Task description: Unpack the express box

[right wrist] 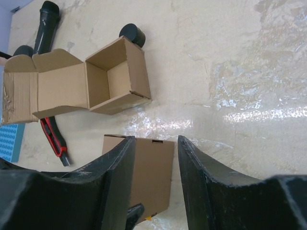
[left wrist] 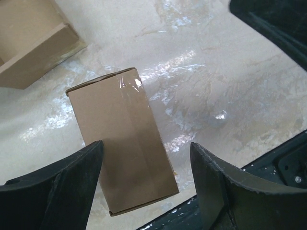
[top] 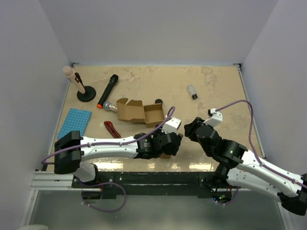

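Note:
A closed cardboard box (left wrist: pixel 124 143) lies on the table below my left gripper, whose fingers stand open above its lower part; in the top view that gripper (top: pixel 173 143) mostly hides it. The same box (right wrist: pixel 152 175) shows in the right wrist view beyond the fingertips of my right gripper, which stand apart with nothing held, right of the left one in the top view. An opened, empty cardboard box (top: pixel 154 113) with raised flaps lies behind them.
A red-black cutter (top: pixel 111 129), a blue mat (top: pixel 74 122), a microphone (top: pixel 108 91), a clear object (top: pixel 110 106), a black cylinder (right wrist: pixel 133 34), a stand (top: pixel 86 94) and a grey tube (top: pixel 192 91) lie around. The table's back right is mostly clear.

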